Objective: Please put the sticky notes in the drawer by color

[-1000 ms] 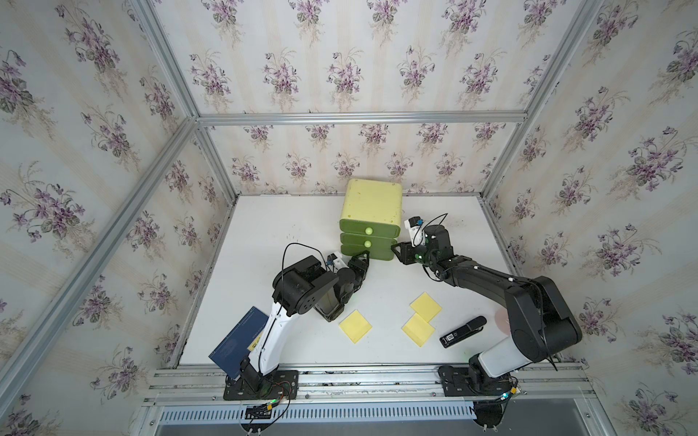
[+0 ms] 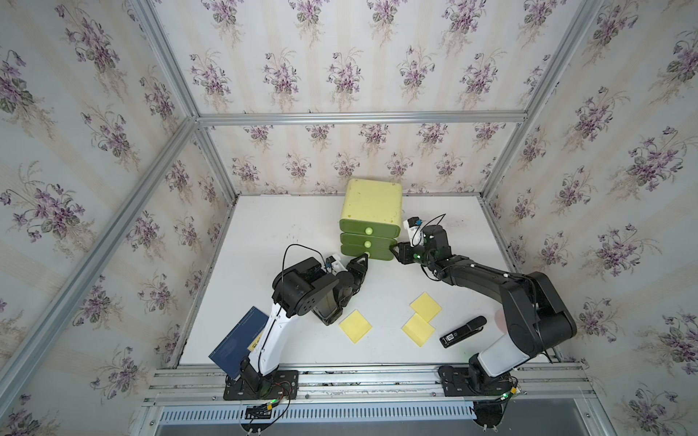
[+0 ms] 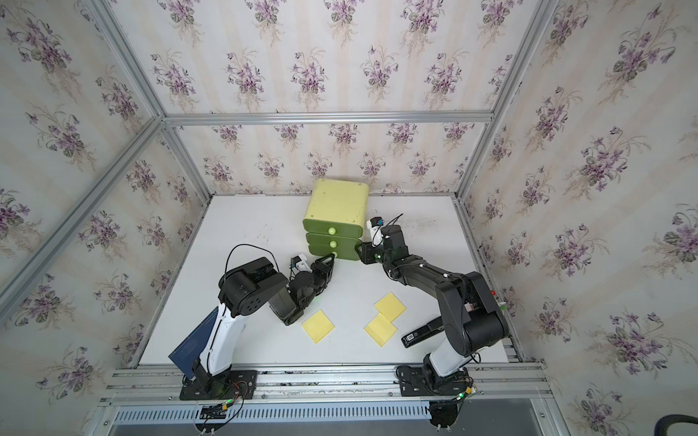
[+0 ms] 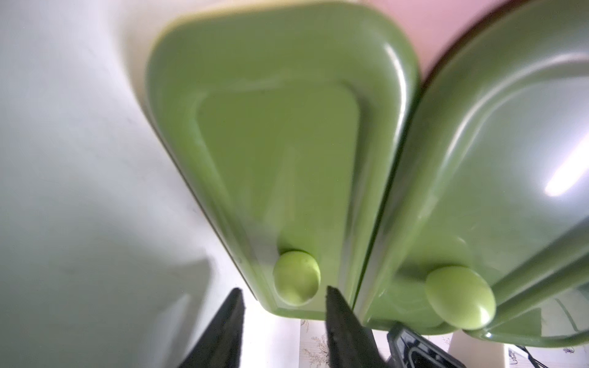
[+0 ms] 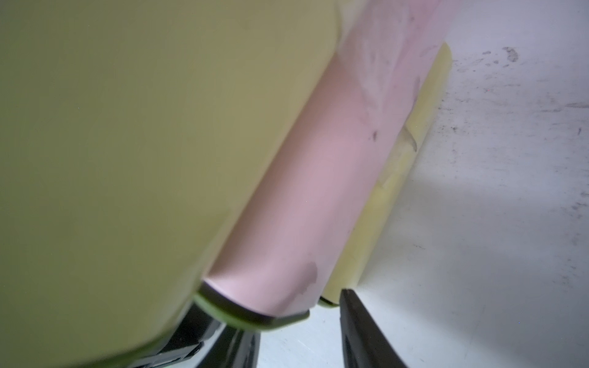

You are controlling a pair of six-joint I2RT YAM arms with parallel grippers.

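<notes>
The yellow cabinet [image 2: 372, 200] has green drawer fronts with round knobs. In the left wrist view, the lowest drawer's knob [image 4: 297, 277] stands just beyond my left gripper, whose fingers are apart. The middle drawer's knob [image 4: 460, 297] is to the right. My right gripper is at the cabinet's right side, near the green drawer corners; its fingers show a gap, but any hold between them is unclear. Yellow sticky notes lie in front: one left [image 2: 355, 326] and two touching ones, upper [image 2: 426, 306] and lower [image 2: 418, 330].
A black, stapler-like object [image 2: 463, 332] lies at the right front. The navy folder [image 2: 240, 340] rests at the left front, by the left arm's base. Between the cabinet and the yellow notes, the white table is clear apart from the arms.
My right gripper has shifted very slightly left at the cabinet's side, and its elbow has drawn in a little. The left arm has barely moved. Cabinet and notes look unchanged.
</notes>
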